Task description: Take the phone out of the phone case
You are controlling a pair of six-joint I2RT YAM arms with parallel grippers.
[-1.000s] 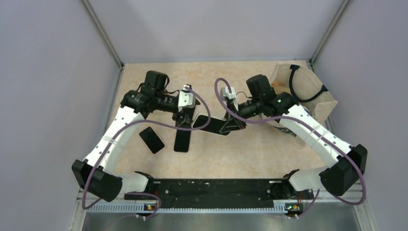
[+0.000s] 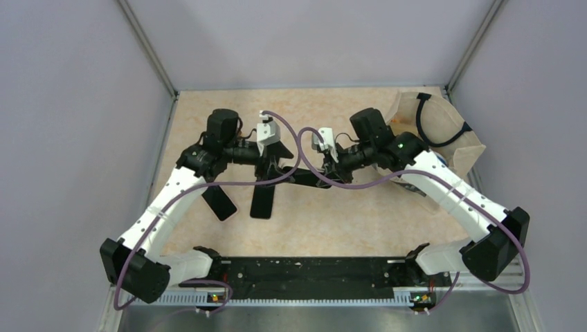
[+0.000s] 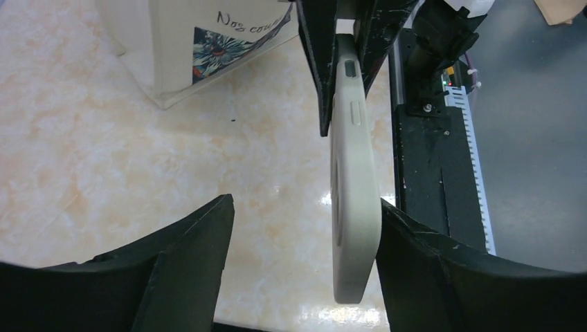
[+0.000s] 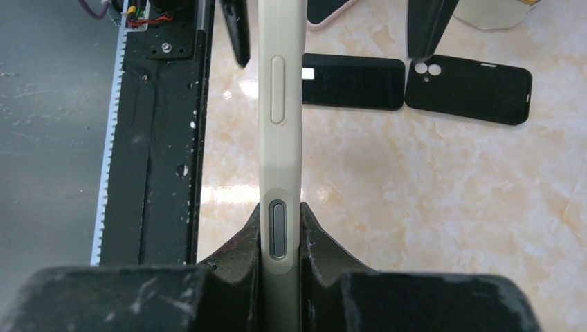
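A phone in a pale case [image 2: 304,176] hangs between the arms, edge-on in both wrist views [image 3: 354,200]. My right gripper is shut on one end of it, its black fingers pressed on either side. My left gripper is part open around the other end: one finger stands well apart from the case, the other is just behind it on the right. Below on the table lie a black phone [image 4: 353,81], a black case [image 4: 468,90] with camera holes, and a pink-edged phone [image 2: 219,203] to the left.
A canvas bag [image 2: 464,149] with printed lettering stands at the right of the table. The front-middle tabletop [image 2: 339,228] is clear. A dark rail [image 2: 311,277] runs along the front edge.
My left gripper has moved right, up to the held phone's free end. My right gripper and the phone have shifted slightly.
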